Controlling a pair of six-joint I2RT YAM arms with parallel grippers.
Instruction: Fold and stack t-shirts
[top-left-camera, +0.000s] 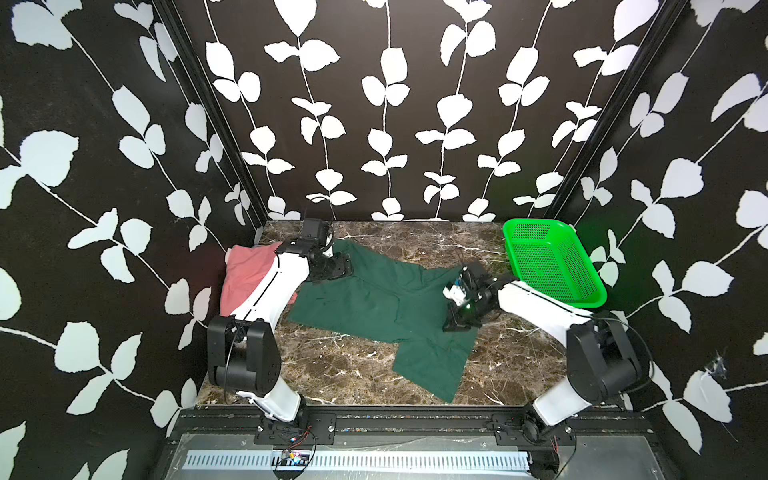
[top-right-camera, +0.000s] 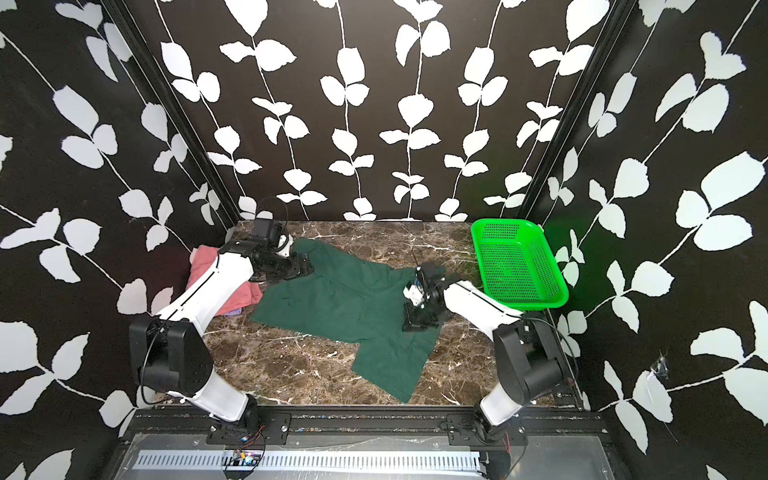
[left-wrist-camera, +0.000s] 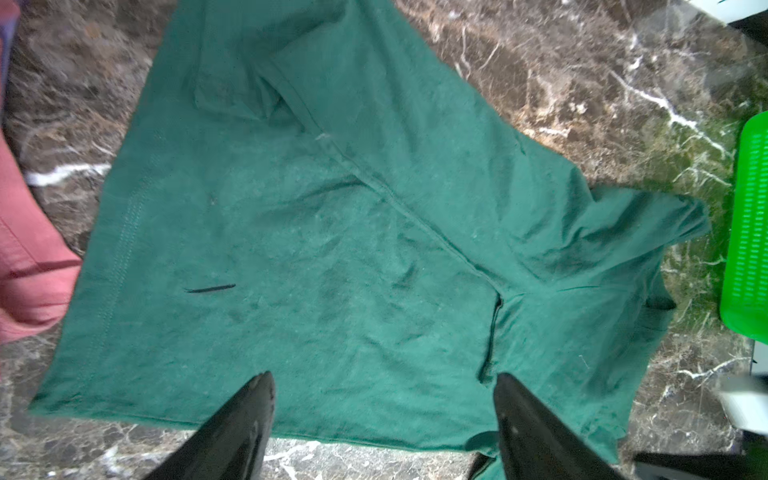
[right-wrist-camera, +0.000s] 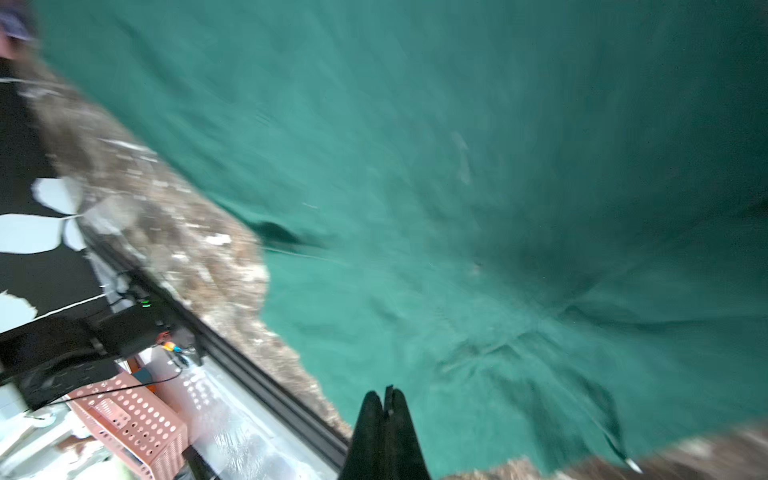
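A dark green t-shirt lies spread across the middle of the table, with one sleeve pointing toward the front edge and some creases along its back side. Above its left part hovers my left gripper, its fingers partly open and only bare air between them. Over the shirt's right part is my right gripper; its fingertips meet and no cloth shows between them. To the left, partly behind the left arm, sits a folded pink shirt.
A green basket, empty, stands at the back right. Something purple peeks out under the pink shirt. Bare marble table shows in front of the green shirt's left part.
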